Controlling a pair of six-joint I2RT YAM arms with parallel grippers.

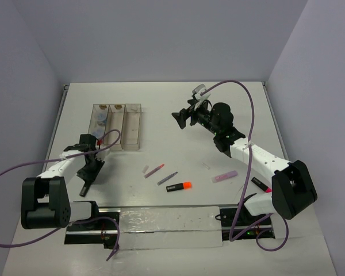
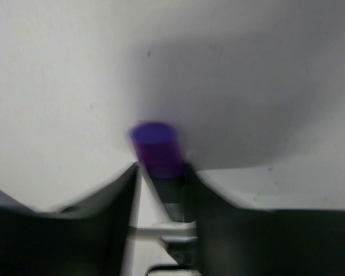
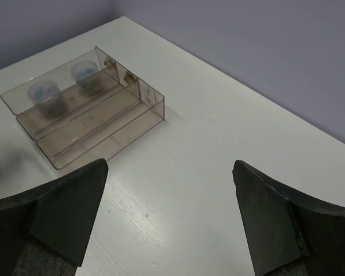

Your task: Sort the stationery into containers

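Observation:
My left gripper is shut on a black marker with a purple cap (image 2: 158,150), low over the white table. In the top view the black end of this marker (image 1: 85,188) shows below the fingers; its cap is hidden. Above the table's middle my right gripper stands open, nothing between its fingers. A clear box with three compartments (image 1: 140,124) is at the back left, holding two round cups in its left compartment. Spread over the table are a pink pen (image 1: 154,171), a dark pen (image 1: 167,178), a black marker with orange end (image 1: 179,187) and a pink case (image 1: 224,176).
Another dark marker (image 1: 261,184) lies beside the right arm near the right edge. A small pale block (image 1: 145,169) sits left of the pink pen, and a small clear item (image 1: 206,165) is farther right. The back middle of the table is bare.

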